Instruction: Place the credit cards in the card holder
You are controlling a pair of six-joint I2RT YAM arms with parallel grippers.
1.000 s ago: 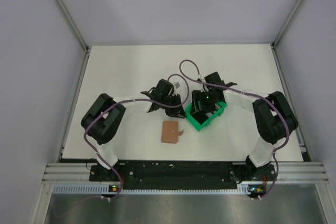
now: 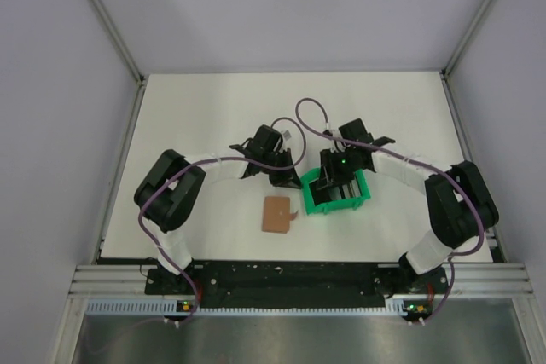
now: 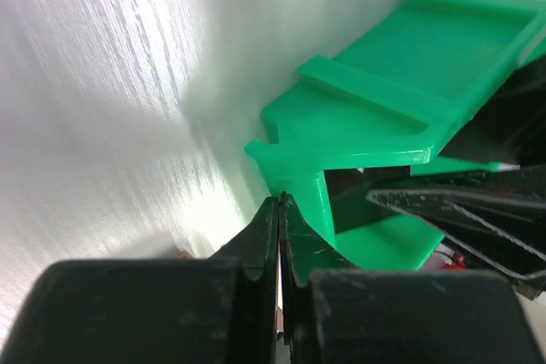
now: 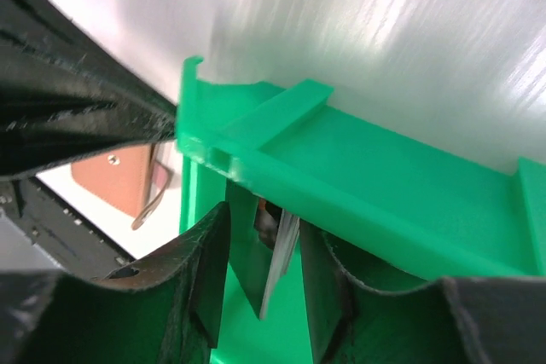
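Note:
A green card tray (image 2: 335,204) with dark and pale cards in it lies right of centre. My left gripper is shut with nothing visible between its fingertips, close against the tray's left end. My right gripper is over the tray, its fingers part open around the edge of a thin pale card (image 4: 281,253); whether it grips the card is unclear. A brown leather card holder (image 2: 276,214) lies on the table below the left gripper, partly visible in the right wrist view.
The white table (image 2: 196,219) is clear around the holder and behind both arms. Both arms crowd the middle, their grippers close together.
My left gripper closed at the left end of the green card tray but missed it. The tray has turned to lie more level in the top view, its right part moving toward the front. The right gripper and arm have shifted slightly toward the front and right.

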